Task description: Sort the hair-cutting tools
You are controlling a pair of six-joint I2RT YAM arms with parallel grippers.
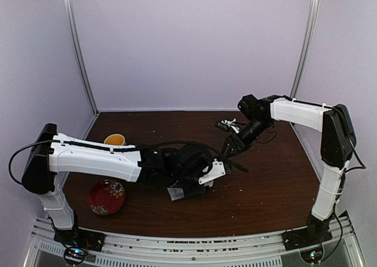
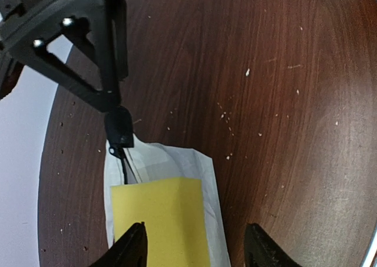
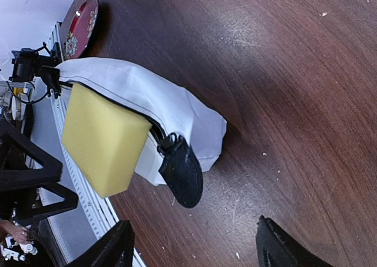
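A yellow block [image 2: 156, 226] lies on a white cloth pouch [image 3: 203, 131] at mid-table; in the top view my left arm covers the block, leaving a corner of the pouch [image 1: 175, 194] visible. A black cord or strap with a dark rounded end [image 3: 184, 175] runs beside the block. My left gripper is open over the block, its fingers apart. Close behind it hangs my right gripper, fingers apart and nothing between them. In the left wrist view a right finger [image 2: 109, 72] reaches close to the cord's dark end; whether they touch cannot be told.
A red flowered plate [image 1: 106, 197] lies at the front left, with an orange cup [image 1: 115, 139] farther back, both near the left arm. The table's right half [image 1: 277, 190] is bare. Both grippers are close together near the middle.
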